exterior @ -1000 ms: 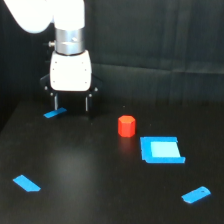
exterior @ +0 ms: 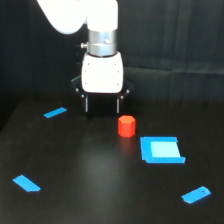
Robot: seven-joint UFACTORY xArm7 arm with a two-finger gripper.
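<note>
A small red block (exterior: pixel 126 126) with a hexagonal outline stands on the dark table, right of centre. My gripper (exterior: pixel 103 104) points down above the table, up and to the left of the block. Its two dark fingers are spread apart, and nothing shows between them. To the right of the block lies a white square (exterior: pixel 164 149) edged with blue tape (exterior: pixel 147 148).
Short blue tape strips lie on the table at the back left (exterior: pixel 55 112), front left (exterior: pixel 27 184) and front right (exterior: pixel 196 195). A dark curtain (exterior: pixel 170 50) hangs behind. The middle front of the table is clear.
My gripper has moved right, closer to the red block, with its fingers still apart. The block and the white square have stayed where they were.
</note>
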